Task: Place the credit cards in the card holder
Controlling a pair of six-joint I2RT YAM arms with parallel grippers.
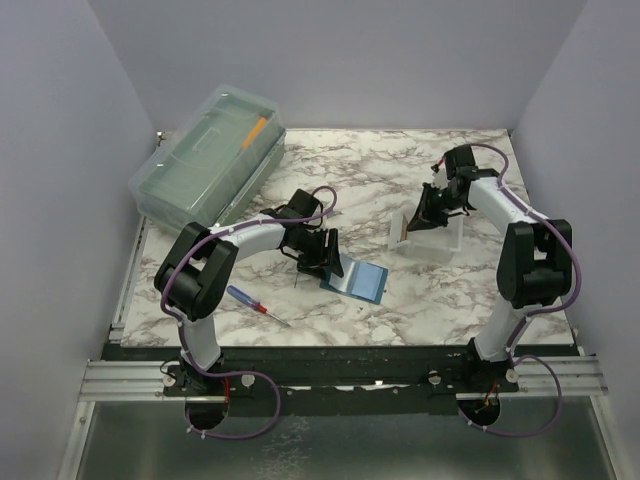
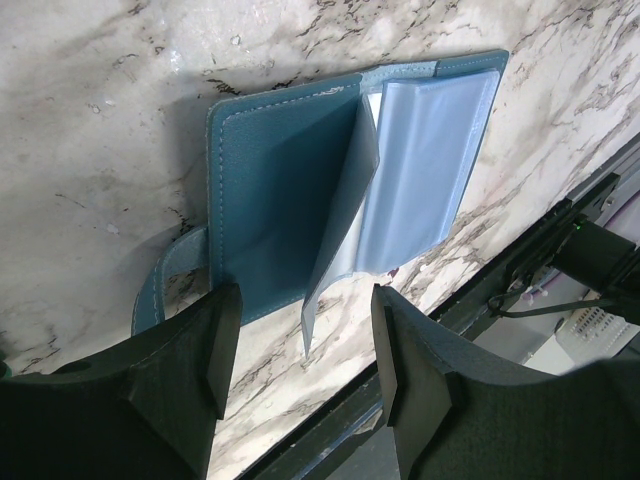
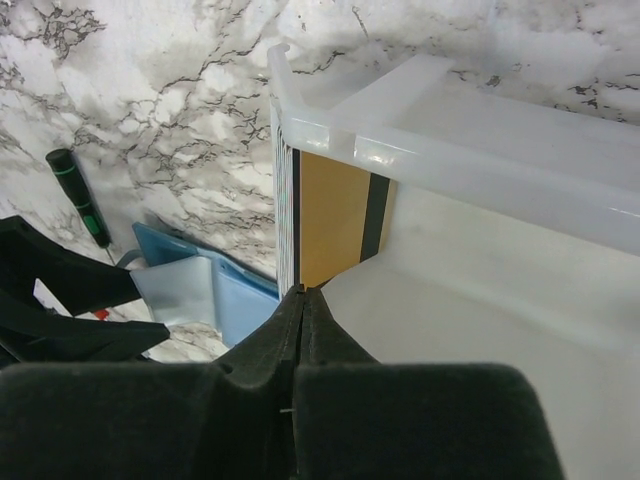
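The blue card holder [image 2: 270,190] lies open on the marble table, a pale sleeve flap standing up beside its light-blue side. My left gripper is over its near edge, part open, with the flap between and beyond its fingertips, not visibly held. In the right wrist view a white plastic tray [image 3: 500,310] holds a stack of cards [image 3: 334,215] against its end wall, a tan one facing out. My right gripper is shut at the foot of the stack, with nothing seen between its fingers.
A large translucent box [image 1: 205,155] takes up the back left. A screwdriver [image 1: 250,302] lies at the front left, and a dark green one [image 3: 75,195] shows in the right wrist view. The back middle is clear.
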